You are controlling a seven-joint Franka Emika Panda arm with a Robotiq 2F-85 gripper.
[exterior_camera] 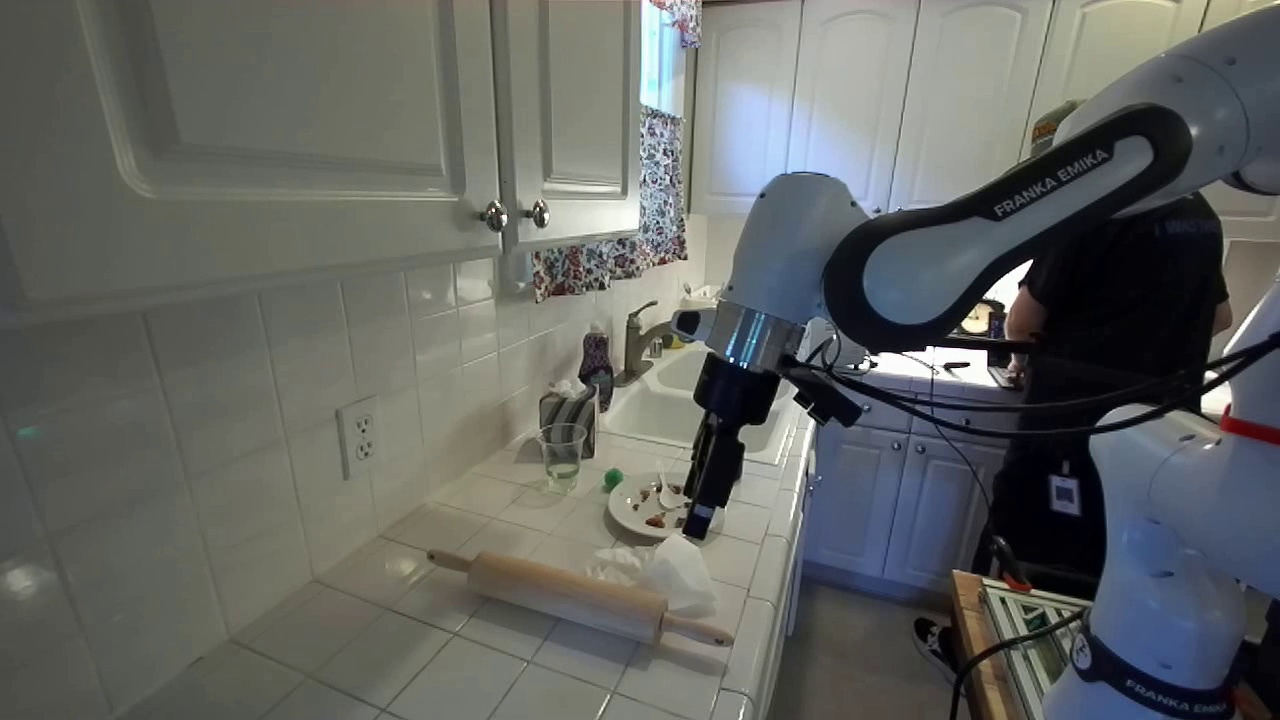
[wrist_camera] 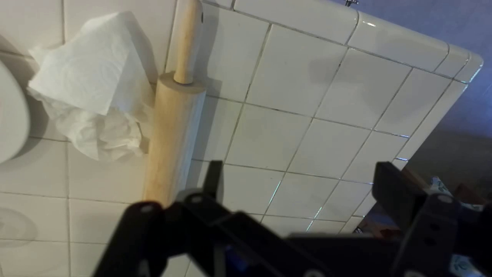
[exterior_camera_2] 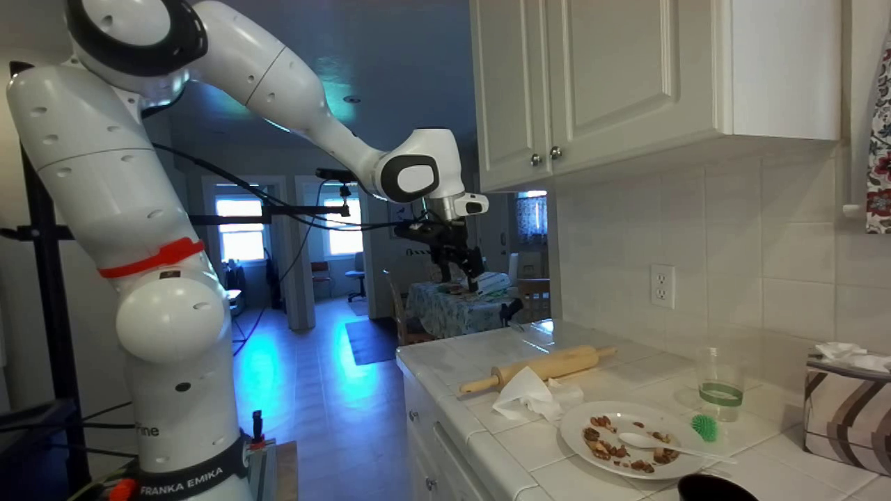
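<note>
My gripper is open, its two fingers wide apart and nothing between them. In exterior view 1 it hangs in the air, angled downward, over the counter's open edge. A wooden rolling pin (exterior_camera: 564, 592) lies on the white tiles. Beside it is a crumpled white paper towel (wrist_camera: 92, 83). A white plate (exterior_camera_2: 585, 455) holds scattered brown food bits and a white spoon (exterior_camera_2: 668, 444). Near the plate sit a spiky green ball (exterior_camera_2: 704, 427) and a clear cup (exterior_camera_2: 720, 388) with a green band.
A striped tissue box (exterior_camera: 567, 420) and a dark bottle (exterior_camera: 596, 366) stand toward the sink (exterior_camera: 660, 402). A black cup (exterior_camera_2: 714, 488) is partly in view by the plate. Bare tiles stretch past the rolling pin. A person (exterior_camera: 1116, 300) stands at the far counter.
</note>
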